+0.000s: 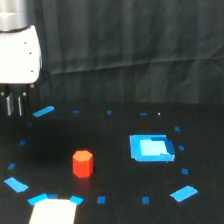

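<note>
On the black table stands a red hexagonal block (83, 164), left of centre and near the front. Further right lies a blue square frame (152, 148) with a pale centre. At the left edge hangs the white arm end, and my gripper (15, 104) points down below it, behind and to the left of the red block and apart from it. Its grey fingers stand out from the black cloth, with a gap between them. I see nothing held between them.
A pale yellow square (54, 211) is at the front left edge, partly cut off. Strips of blue tape (184, 193) and small blue marks dot the table. Black cloth (130, 50) hangs behind. Between red block and blue frame the surface is clear.
</note>
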